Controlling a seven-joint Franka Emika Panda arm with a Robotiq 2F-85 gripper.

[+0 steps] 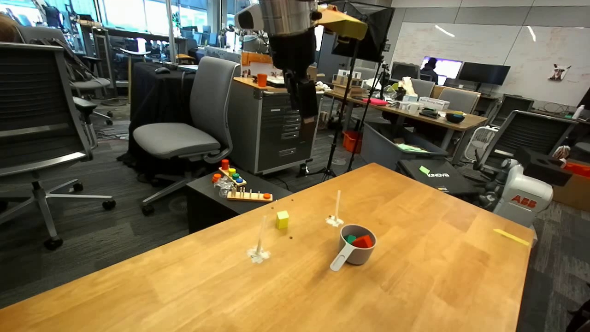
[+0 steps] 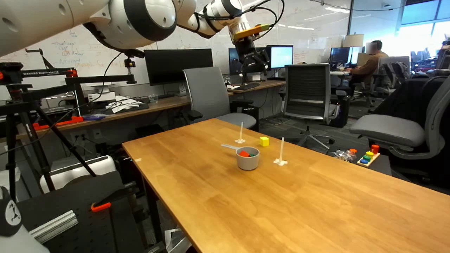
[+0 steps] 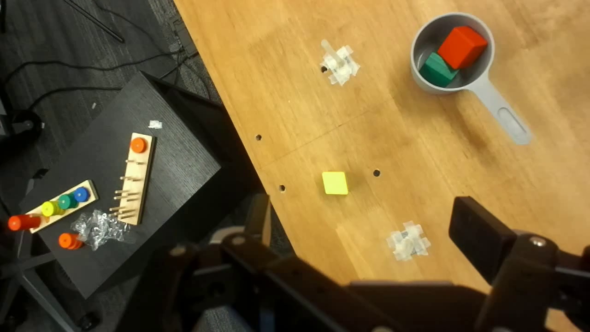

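Note:
High above the table hangs my gripper, its fingers wide apart in the wrist view with only open air between them. Below it, a yellow cube rests on bare wood near the table's edge. A grey cup with a long handle stands upright on the table, apart from the cube. Inside the cup lie a red block and a green block. Exterior view 2 shows the yellow cube behind the cup, with the gripper well above both.
Two thin upright pegs are taped to the table, one on either side of the cube. Beyond the edge, a low black stand carries peg boards with coloured pieces. Much of the tabletop is clear.

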